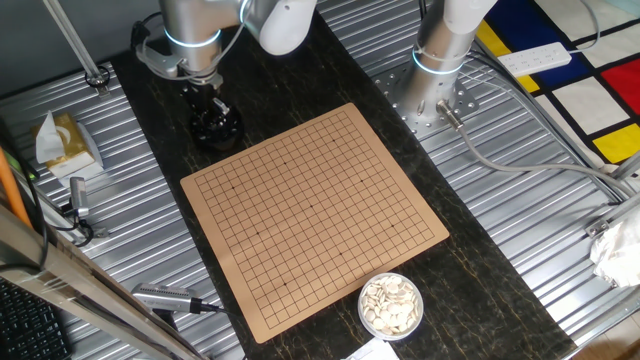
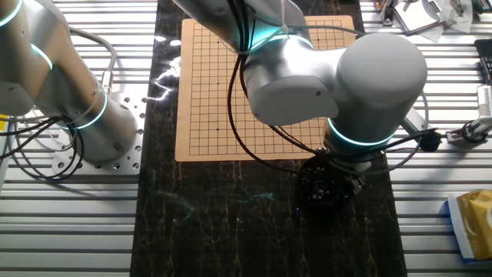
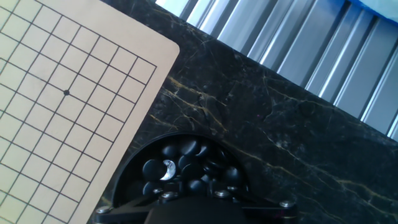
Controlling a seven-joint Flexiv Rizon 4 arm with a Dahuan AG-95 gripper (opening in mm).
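Note:
My gripper [image 1: 214, 112] points down over a round black bowl [image 1: 230, 134] beside the board's far left corner. Glossy black stones [image 3: 194, 186] fill the bowl in the wrist view, one of them catching a bright glint. Dark gripper parts cover the bowl's near side there, so the fingertips, and anything between them, cannot be made out. A tan board [image 1: 310, 205] with a black line grid lies flat and bare on the dark marble tabletop. Off the board's near right edge stands a clear round bowl of white stones [image 1: 391, 305].
The arm's base [image 1: 432, 100] stands to the right of the marble top. A tissue box [image 1: 70, 150] and a small metal device [image 1: 166, 297] sit on the left. Dark marble [image 2: 223, 223] is clear beside the black bowl.

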